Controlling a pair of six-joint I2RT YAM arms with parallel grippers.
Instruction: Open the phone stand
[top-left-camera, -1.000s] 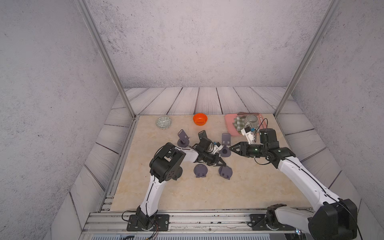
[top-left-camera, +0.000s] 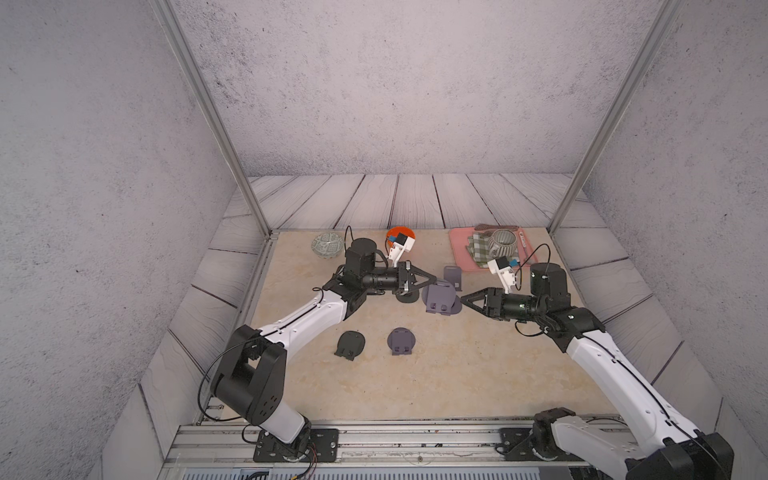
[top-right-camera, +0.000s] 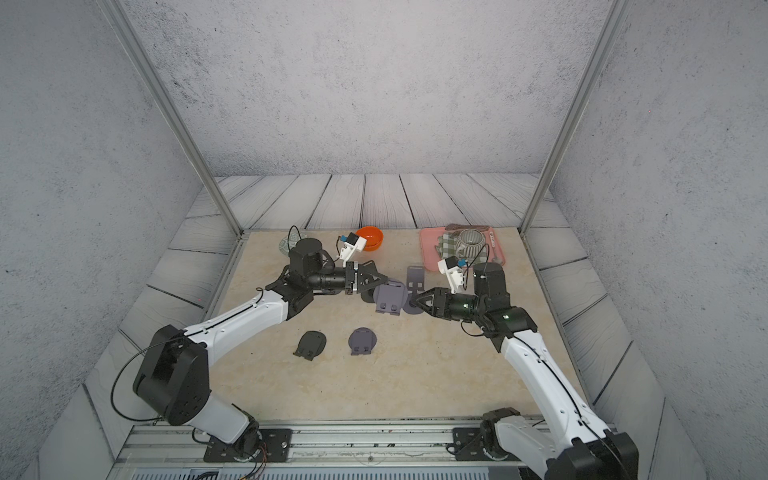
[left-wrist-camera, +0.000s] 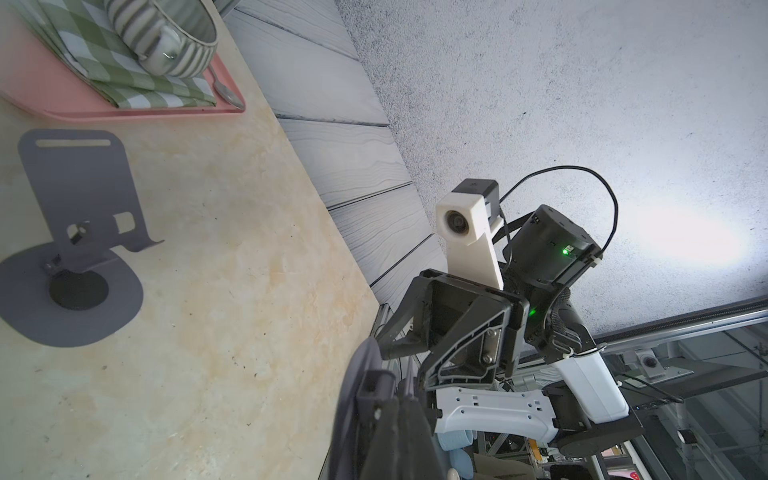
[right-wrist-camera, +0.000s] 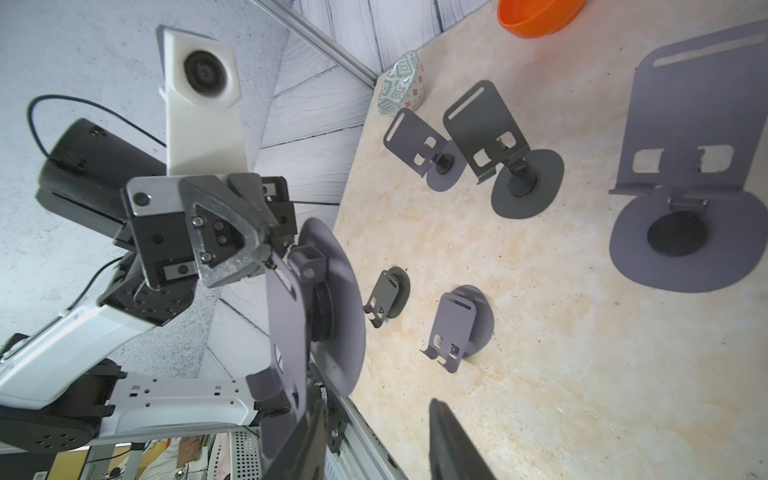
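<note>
A purple-grey phone stand (top-left-camera: 441, 297) is held up off the table between my two arms. My left gripper (top-left-camera: 433, 280) is shut on its edge. In the right wrist view the held stand (right-wrist-camera: 344, 292) hangs on edge, its panel folded close alongside the round base. In the left wrist view it shows edge-on beside the left fingers (left-wrist-camera: 400, 448). My right gripper is open and empty, its fingertips just right of the stand in the top views. Two folded stands, one dark green (top-left-camera: 350, 344) and one purple-grey (top-left-camera: 401, 341), lie on the near table.
Opened stands stand farther back: a large purple one (right-wrist-camera: 680, 136), a dark green one (right-wrist-camera: 521, 172) and a smaller purple one (right-wrist-camera: 436, 156). Behind are an orange bowl (top-right-camera: 369, 238) and a pink tray (top-right-camera: 432, 254) with cloth and cup. The near right table is clear.
The stand at the front right has been lifted from the table by my left gripper and carried up and back. The left arm swung leftward and back; the right arm has barely shifted.
</note>
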